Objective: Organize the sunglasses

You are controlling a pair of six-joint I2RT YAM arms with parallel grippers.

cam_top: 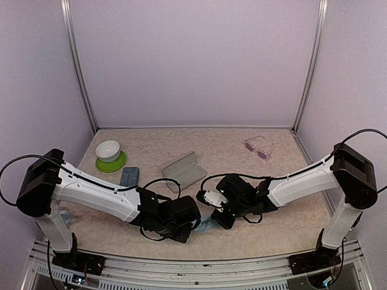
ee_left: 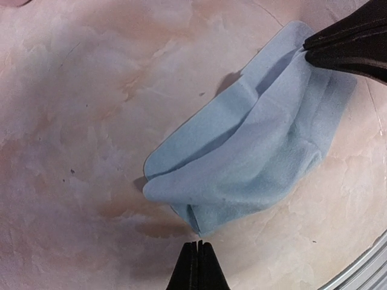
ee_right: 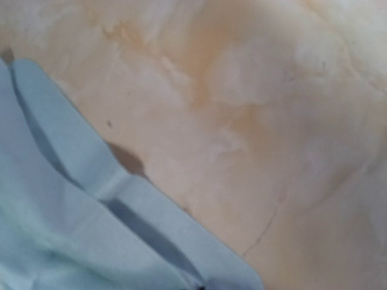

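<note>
A light blue cloth (ee_left: 242, 151) lies creased and partly folded on the table. In the left wrist view my right gripper pinches its far corner, the dark fingers shut on it. My left gripper is shut with nothing between its fingers; the cloth's near corner lies just ahead of the tips, outside them. In the top view both arms mostly cover the cloth (cam_top: 207, 225). Pink sunglasses (cam_top: 260, 148) rest at the back right. A grey glasses case (cam_top: 184, 170) stands open behind the grippers.
At the back left a white bowl (cam_top: 108, 150) sits on a green plate (cam_top: 112, 164), with a blue-grey flat object (cam_top: 129, 176) nearby. The table's front rail (cam_top: 193, 266) runs close to the grippers. Free room lies around the sunglasses.
</note>
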